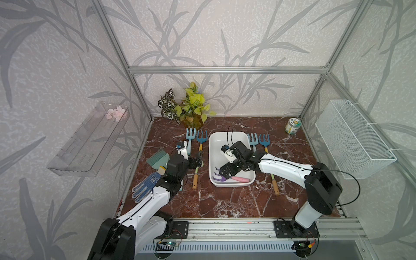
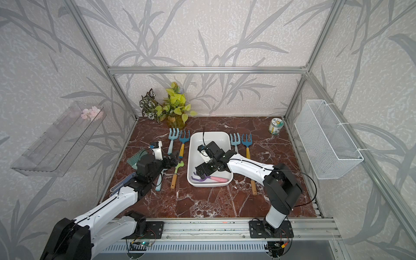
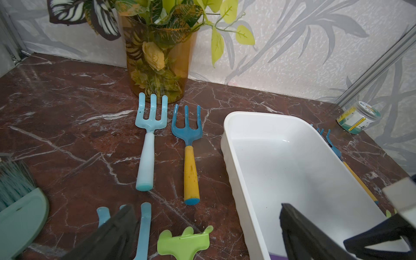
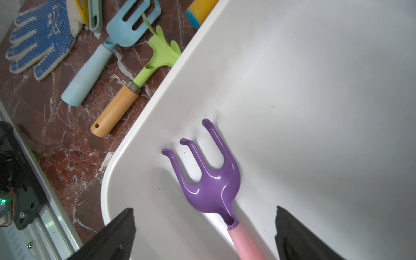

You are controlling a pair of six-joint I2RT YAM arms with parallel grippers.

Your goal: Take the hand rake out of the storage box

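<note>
A purple hand rake (image 4: 212, 186) with a pink handle (image 4: 244, 242) lies in the near part of the white storage box (image 3: 236, 182). My right gripper hangs open just above it, fingers spread either side of the handle end near the purple head, nothing held; in both top views it partly hides the rake. My left gripper (image 1: 195, 161) is open and empty at the box's left, above the tools on the table.
Several garden forks and rakes (image 3: 190, 173) lie left and right of the box, with a glove (image 1: 145, 186) and brush (image 1: 156, 158) at left. A plant vase (image 3: 160, 65) and can (image 1: 293, 126) stand at the back.
</note>
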